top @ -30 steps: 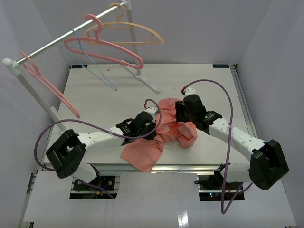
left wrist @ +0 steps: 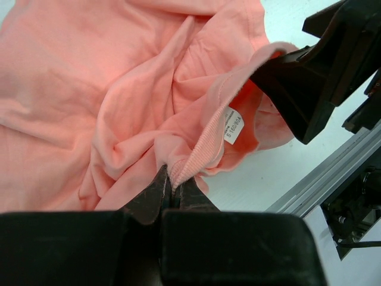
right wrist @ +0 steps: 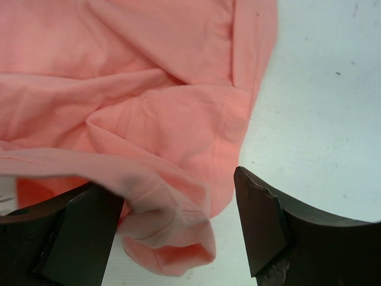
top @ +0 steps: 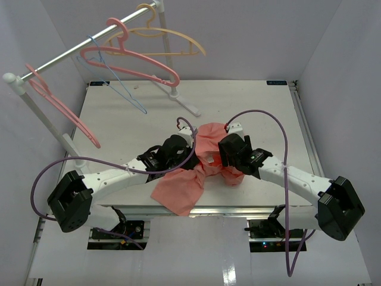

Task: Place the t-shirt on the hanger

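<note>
The salmon-pink t-shirt (top: 178, 190) lies crumpled at the front middle of the white table, its size label (left wrist: 233, 125) showing inside the raised ribbed collar in the left wrist view. My left gripper is shut on the collar edge. My right gripper stands open at the other side of that raised edge, with a fold of cloth between its fingers. The hangers hang on a rail at the back left: pink (top: 130, 53), blue (top: 124, 95), orange (top: 199, 49), and another pink one (top: 76, 122).
The rack's white post (top: 46, 119) and foot (top: 189, 107) stand left of and behind the shirt. Bare table (top: 274, 107) shows at the back right and left of the shirt. A metal edge (top: 218, 210) runs along the front.
My right gripper has moved slightly left and downward in the top view over the shirt. My left gripper has shifted a little left and toward the back.
</note>
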